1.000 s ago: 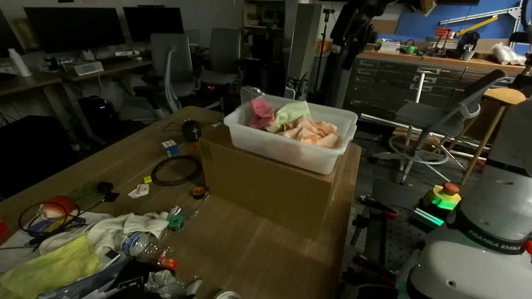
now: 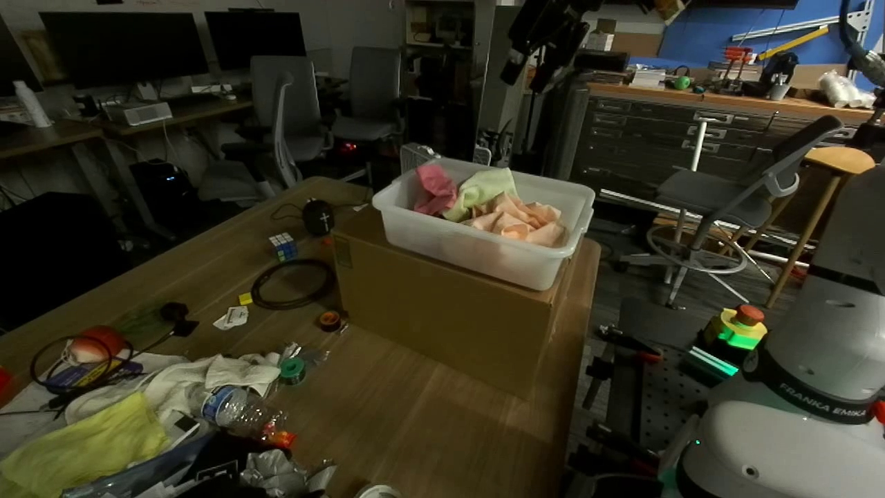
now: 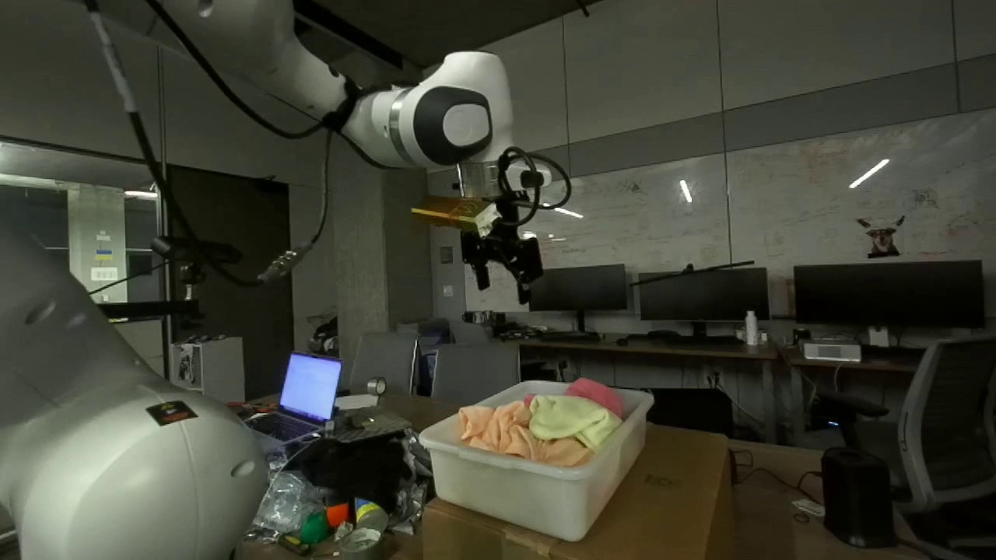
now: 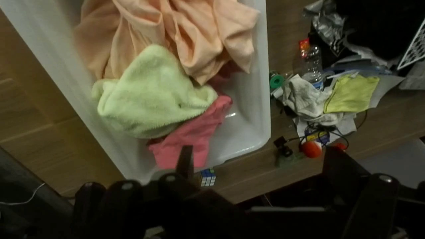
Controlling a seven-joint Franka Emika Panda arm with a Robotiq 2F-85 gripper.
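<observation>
A white plastic tub [image 2: 477,249] stands on a cardboard box and holds crumpled cloths. Inside it are a peach cloth [image 4: 187,32], a pale green cloth [image 4: 155,93] and a pink cloth [image 4: 191,137]; the green one partly covers the pink. High above the tub hangs my gripper [image 3: 504,285], its fingers spread and nothing between them. In the wrist view the dark fingers [image 4: 185,161] stand wide apart at the bottom, one of them overlapping the pink cloth in the picture.
The cardboard box [image 2: 440,319] raises the tub above the wooden table. A Rubik's cube [image 2: 283,246], a black cable loop [image 2: 292,285] and a tape roll [image 2: 330,321] lie beside it. Clutter with a yellow cloth [image 2: 91,448] and a plastic bottle [image 2: 236,411] fills the table's near left.
In exterior view 1 my gripper has shifted left and its fingers now show spread apart. The tub and the cloths look unchanged.
</observation>
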